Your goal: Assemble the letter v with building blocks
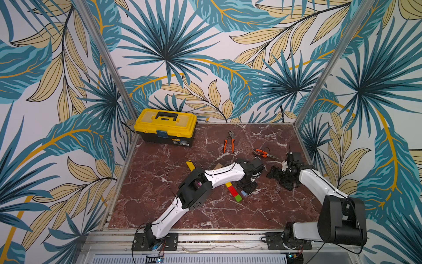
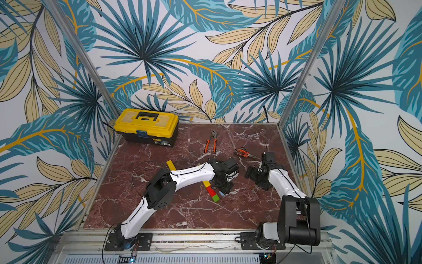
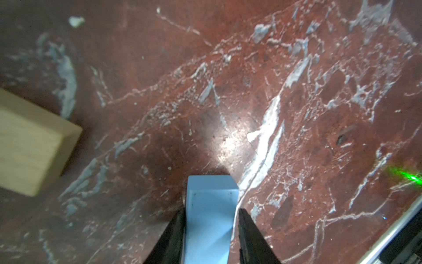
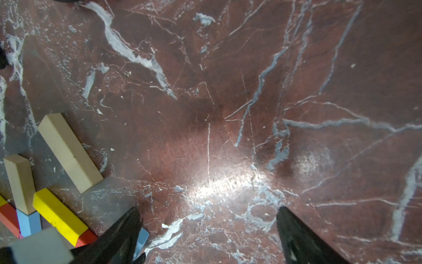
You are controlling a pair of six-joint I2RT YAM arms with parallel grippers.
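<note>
In the left wrist view a light blue block [image 3: 211,220] lies on the marble table, its lower end cut off by the frame. My left gripper has one finger on each side of it, very close to its sides; whether both pads press on it I cannot tell. A row with yellow [image 1: 228,184], red [image 1: 232,190] and green [image 1: 238,198] blocks shows beside the left arm, which hides part of the blocks. Farther left lies another yellow block [image 1: 190,165]. My right gripper is wide open at the right, with nothing between its fingers.
Loose wooden blocks [image 4: 70,151] lie close to the coloured ones. Orange-handled pliers [image 1: 229,143] and a second orange-handled tool [image 1: 262,153] lie toward the back. A yellow-lidded toolbox [image 1: 166,125] stands at the back left. The front right table is bare.
</note>
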